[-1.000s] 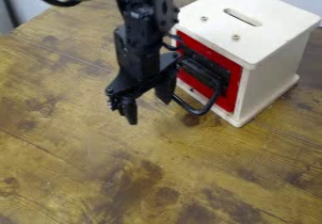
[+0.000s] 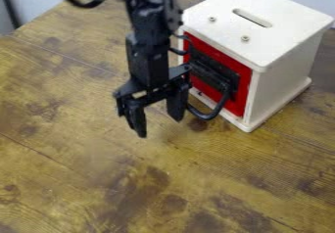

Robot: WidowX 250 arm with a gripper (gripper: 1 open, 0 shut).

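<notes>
My black gripper [image 2: 155, 115] hangs open over the wooden table, just left of a white box [image 2: 277, 75] with a red front panel [image 2: 236, 105]. Nothing shows between its two fingers, which point downward. A black handle loops out from the dark fitting on the red panel.
The box stands at the upper right, with a slot and screws in its top. The wooden table [image 2: 78, 168] is bare to the left and in front. A pale wall lies behind.
The arm has shifted slightly since a second ago, with the gripper a little lower in the view. The box has not moved.
</notes>
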